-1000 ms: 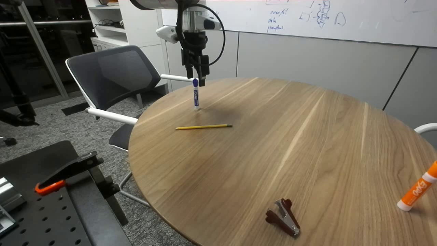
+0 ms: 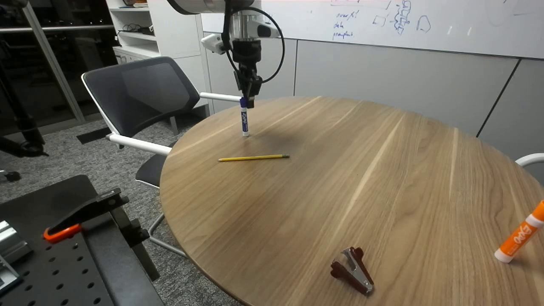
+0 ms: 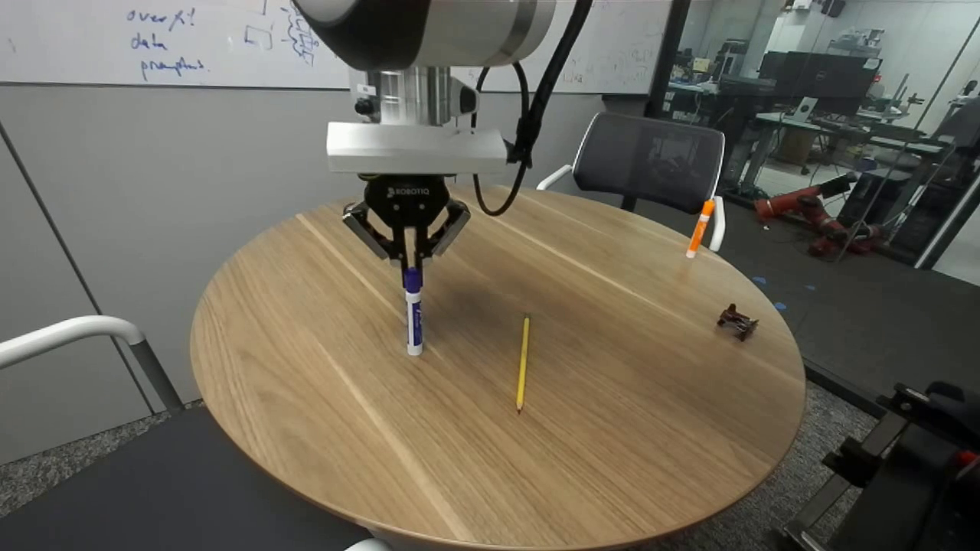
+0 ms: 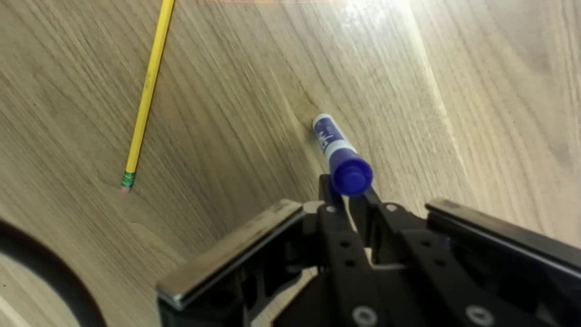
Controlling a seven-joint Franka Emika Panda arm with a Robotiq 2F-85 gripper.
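Note:
A white marker with a blue cap (image 3: 414, 321) stands upright on the round wooden table. My gripper (image 3: 413, 275) points down over it, its two fingertips close together at the height of the cap. In the wrist view the blue cap (image 4: 352, 176) covers part of the gap between the fingers, and the marker's white end rests on the wood. Seen in exterior view 1, the gripper (image 2: 247, 103) is right at the marker's top (image 2: 244, 118). Whether the fingers press on the cap does not show clearly.
A yellow pencil (image 3: 524, 363) lies flat a short way from the marker. Farther off are an orange marker (image 3: 700, 229), standing, and a dark red staple remover (image 3: 737, 322). Bare tabletop (image 3: 606, 441) spreads between them. Chairs stand around the table.
The fingers have come closer together, and the gripper has shifted slightly to the right in exterior view 1. The marker stands in nearly the same place.

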